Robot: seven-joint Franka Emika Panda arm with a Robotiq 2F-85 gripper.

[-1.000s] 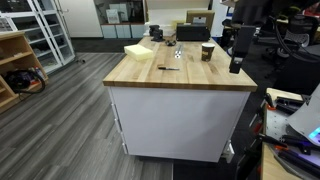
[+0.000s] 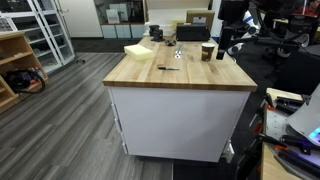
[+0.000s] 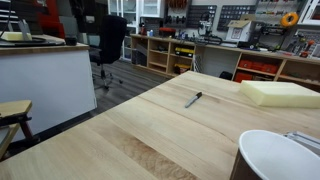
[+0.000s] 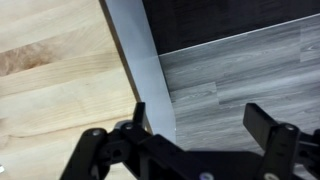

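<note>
My gripper point(image 2: 221, 53) hangs at the right end of the wooden tabletop point(image 2: 200, 76), near its edge. In the wrist view the gripper is open, its two black fingers wide apart with the table's white side and grey floor seen between them. A cup point(image 2: 207, 50) stands on the tabletop close to the gripper, and its white-topped body point(image 3: 275, 155) fills the near corner of the second exterior view. A dark pen point(image 2: 169, 68) lies near the middle of the top. Toward the far left sits a pale yellow block point(image 2: 138, 51).
Scissors point(image 2: 178, 53) lie behind the pen. A dark box point(image 2: 190, 33) stands at the back. In the wrist view the table edge point(image 4: 140, 60) drops to open floor point(image 4: 235, 85). Bare wood surrounds the pen.
Seen from the first exterior view, my gripper has moved up and to the left, from in front of the table's right corner toward the cup. The objects have stayed put.
</note>
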